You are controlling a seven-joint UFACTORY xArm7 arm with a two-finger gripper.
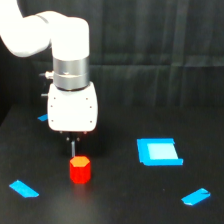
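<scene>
A bright red block (80,170) with a roughly six-sided outline rests on the black surface, left of centre. Right above and behind it, the white arm points down, and its gripper (74,150) ends close to the block's top edge. The dark fingers blend into the black background, so how far apart they stand is unclear. Whether they touch the block cannot be made out.
To the right, a white square (160,151) framed by blue tape lies on the surface. Strips of blue tape mark the front left (23,189) and front right (196,197). A dark curtain (150,60) hangs behind. Between block and square the surface is clear.
</scene>
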